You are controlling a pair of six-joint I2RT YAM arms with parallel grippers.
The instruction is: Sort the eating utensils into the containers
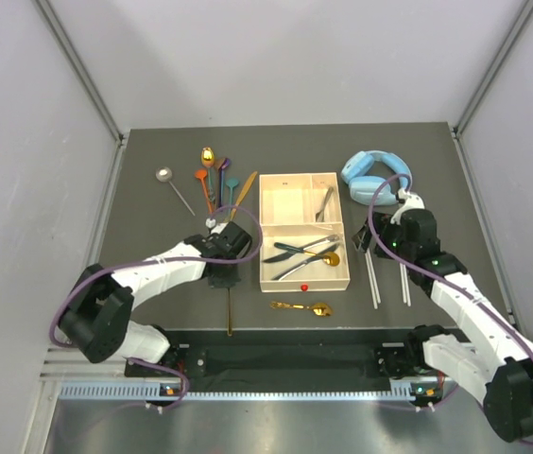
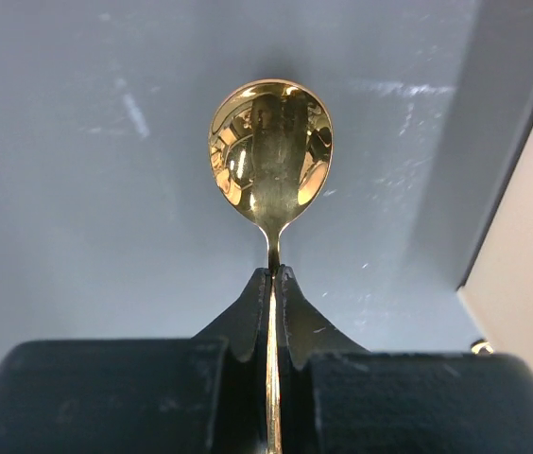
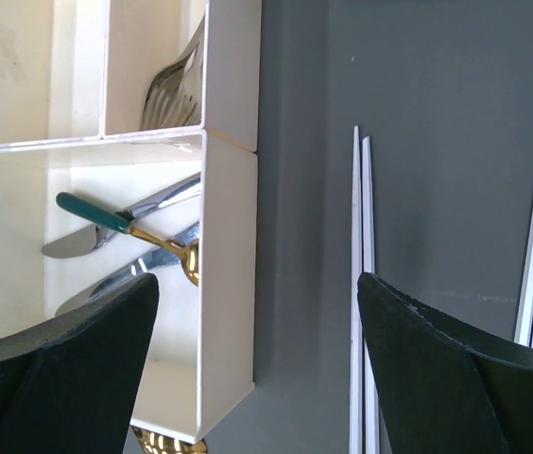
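Note:
In the left wrist view my left gripper is shut on the neck of a gold spoon [image 2: 271, 156], its bowl ahead of the fingertips. Seen from the top, this arm is left of the white divided container [image 1: 304, 284], and the spoon's handle trails toward the front edge. The container's front compartment holds knives [image 3: 77, 242] and a green-handled gold spoon [image 3: 106, 216]; forks [image 3: 167, 99] lie in the small rear-right compartment, and the rear-left one looks empty. My right gripper stands open above the table, nothing between its fingers.
White chopsticks [image 3: 361, 218] lie in pairs to the right. Blue headphones [image 1: 372, 177] are behind them. Another gold spoon [image 1: 318, 309] lies before the container. Several colored utensils [image 1: 204, 180] and a ladle [image 1: 164, 175] spread across the back left.

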